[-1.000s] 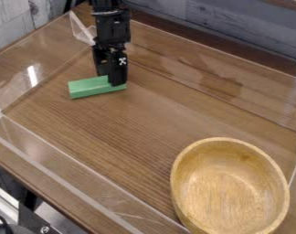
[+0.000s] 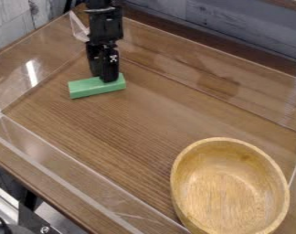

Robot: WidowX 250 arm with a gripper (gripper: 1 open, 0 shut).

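Observation:
A green flat block [image 2: 87, 87] lies on the wooden table at the upper left. The black gripper [image 2: 105, 69] reaches down from the back onto it, its fingers low at the block's back edge. The gripper looks open, though its fingertips are small and dark, and I cannot tell whether they touch the block.
A round wooden bowl [image 2: 230, 190] sits at the near right. The middle of the wooden table [image 2: 151, 137] is clear. Walls edge the table at the back and left.
The gripper has shifted slightly left over the block. The green block lies at much the same spot, with a little more of it showing on the right.

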